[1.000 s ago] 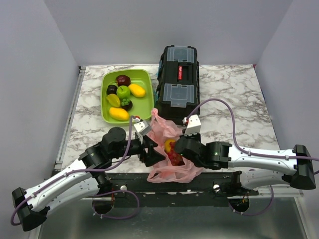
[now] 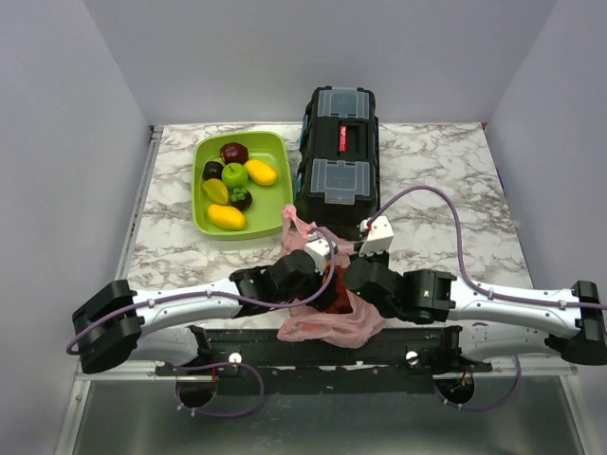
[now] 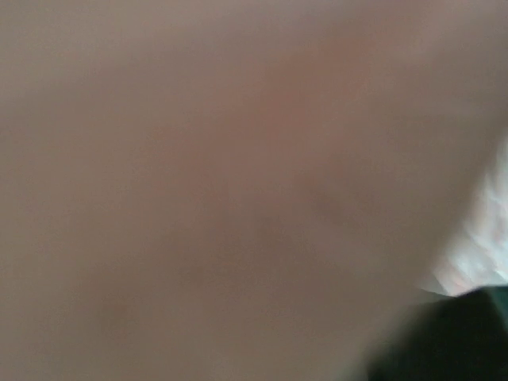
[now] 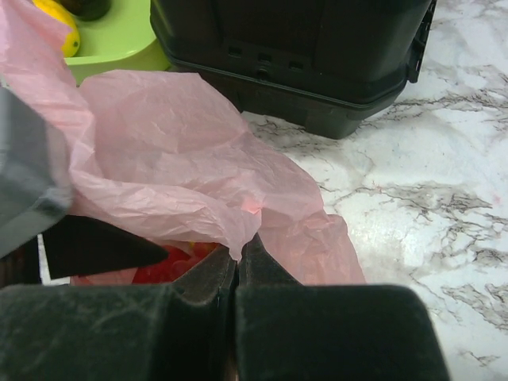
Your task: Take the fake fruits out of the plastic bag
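The pink plastic bag [image 2: 343, 327] lies crumpled at the front middle of the table, its mouth spread. Red fruit [image 4: 159, 268], probably grapes, and a bit of yellow show inside it, partly covered by bag and grippers. My right gripper is shut on a fold of the bag's rim, lifting it into a peak. My left gripper [image 2: 327, 284] reaches into the bag's mouth over the red fruit, fingers open. One of its black fingers [image 4: 107, 248] shows in the right wrist view. The left wrist view is mostly blurred by pink plastic close to the lens.
A green bowl [image 2: 277, 201] at the back left holds several fake fruits. Right behind the bag stands a black toolbox [image 2: 339, 210]. Marble tabletop [image 2: 446, 171] is clear on the right.
My left gripper has moved right, from beside the bag into its mouth, covering the yellow fruit and part of the red. The right arm shifted slightly right, still holding the bag's rim.
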